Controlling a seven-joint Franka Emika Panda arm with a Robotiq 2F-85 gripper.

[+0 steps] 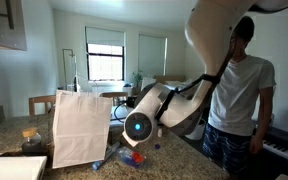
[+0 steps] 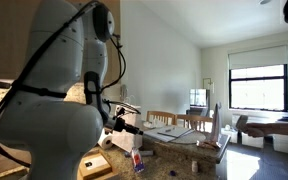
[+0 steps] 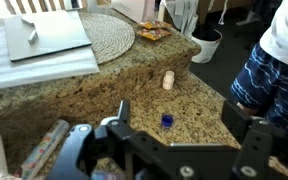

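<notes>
My gripper stands open, its dark fingers spread apart low in the wrist view, with nothing visible between the tips. Beyond them on the speckled counter are a small blue-capped item and a small pale bottle. A colourfully patterned tube-like item lies to the left. A red, white and blue container appears in exterior view 2. Exterior view 1 has a red-and-blue item under the arm's end; its contact with the fingers is unclear.
A white paper bag stands left of the arm. A jar and a white board are farther left. A person stands by the counter's right side. A round woven mat lies at the back.
</notes>
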